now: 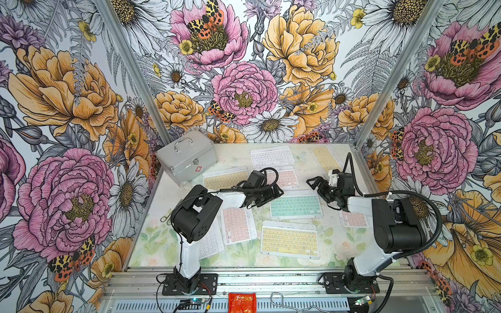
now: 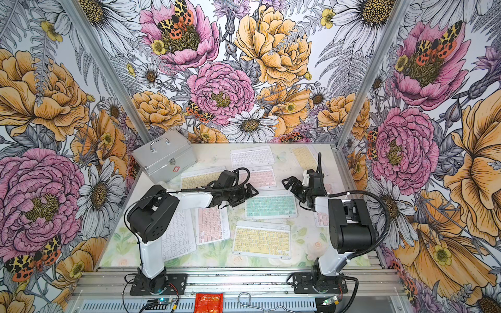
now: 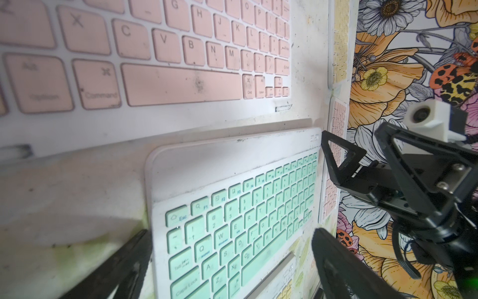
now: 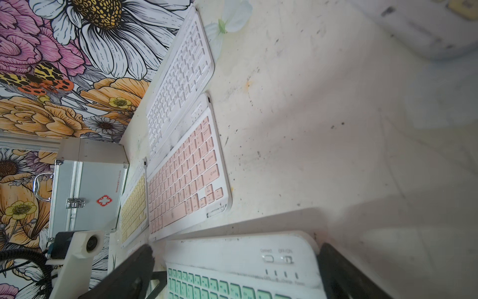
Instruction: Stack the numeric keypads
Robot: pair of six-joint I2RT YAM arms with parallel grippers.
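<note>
In the middle of the table lies the green keypad, flat, between my two grippers. My left gripper stands open near its left end, the fingers apart with nothing held. At the other end my right gripper is open too, its fingers near the keypad's corner; whether they touch it I cannot tell. Pink keypads lie behind, at left front and at right. Yellow keypads lie in front, at back left and at back right.
A white keypad lies at the back, another at the left front beside the left arm. The grey metal case occupies the back left corner. Bare table shows behind the green keypad toward the right.
</note>
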